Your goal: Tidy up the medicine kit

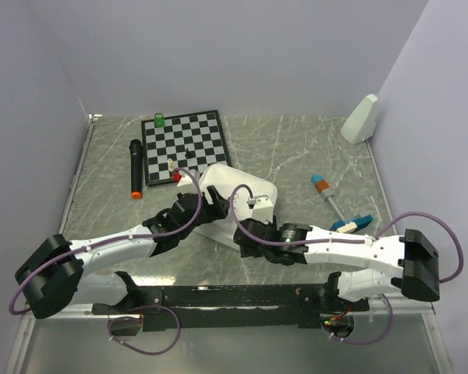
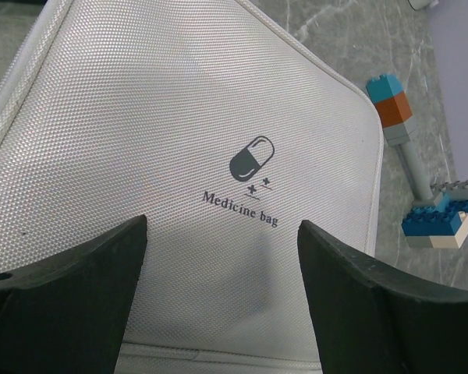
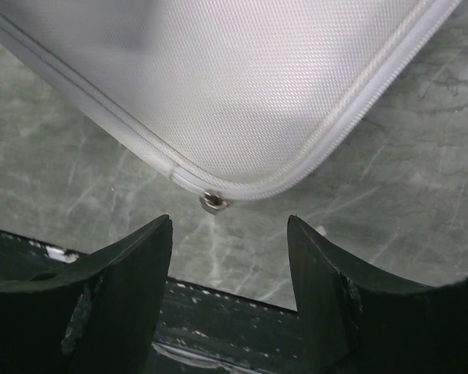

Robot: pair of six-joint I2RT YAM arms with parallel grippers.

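The white medicine bag, printed "Medicine bag" with a capsule, lies closed mid-table. My left gripper hangs over its upper-left part, fingers apart with nothing between them; in the left wrist view the bag lid fills the space beneath. My right gripper is over the bag's near right corner. In the right wrist view, a metal zipper pull at that corner sits just ahead of the open fingers.
A checkered board with small items stands behind, a black-and-orange cylinder at left. Block-built pieces lie right, a white object at back right. The back middle is otherwise clear.
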